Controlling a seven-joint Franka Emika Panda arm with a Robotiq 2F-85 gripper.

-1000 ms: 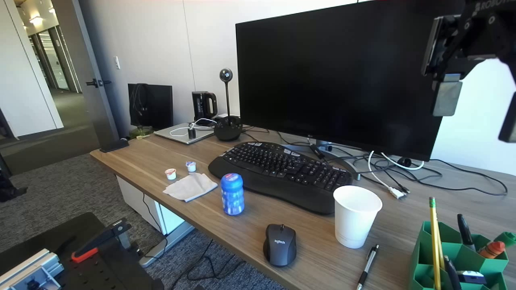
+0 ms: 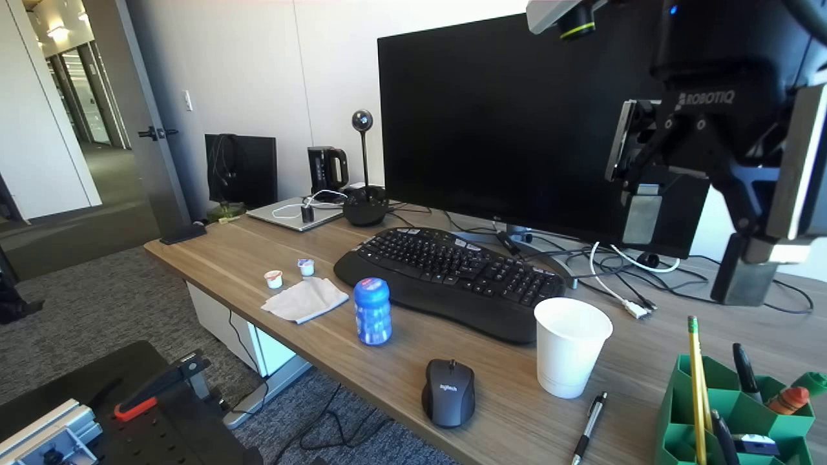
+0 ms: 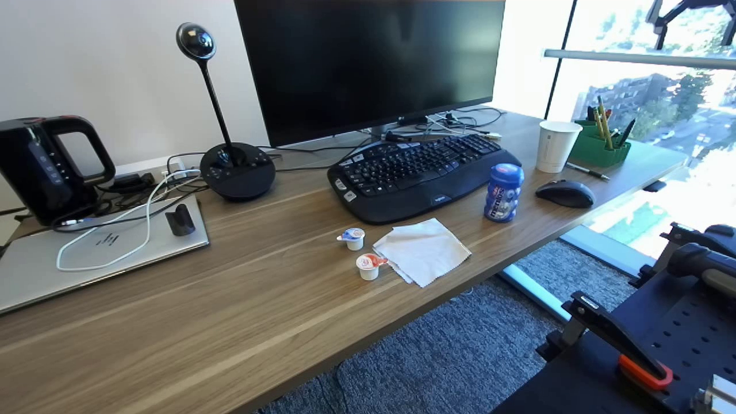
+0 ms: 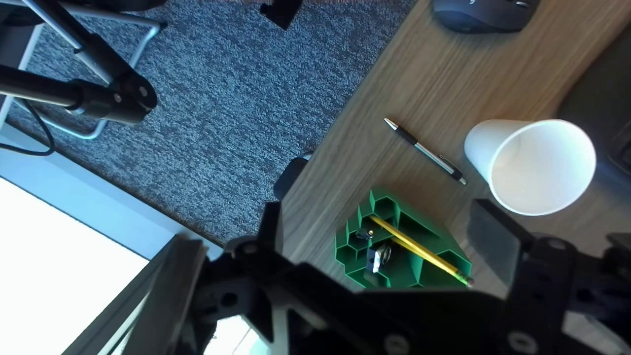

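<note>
My gripper (image 2: 690,252) hangs in the air above the right end of the desk, its fingers wide apart and nothing between them. Seen from the wrist, the dark fingers (image 4: 500,239) frame the green pen holder (image 4: 435,228), which stands well below with pencils and pens in it. Close by on the desk lies a silver-and-black pen (image 4: 427,152). An upright, empty white paper cup (image 2: 570,349) stands near the keyboard (image 2: 457,279). In front of the keyboard are a dark mouse (image 2: 449,392) and a blue gum bottle (image 2: 373,311).
Farther left lie a white cloth (image 3: 422,251) and two small creamer cups, one red-lidded (image 3: 369,266), one blue-lidded (image 3: 353,238). A large monitor (image 2: 512,132) backs the desk, with cables beneath it. The left front of the desk (image 3: 227,331) is clear.
Over the last second my gripper has come lower and to the left in exterior view 1, still open. The things on the desk have not moved.
</note>
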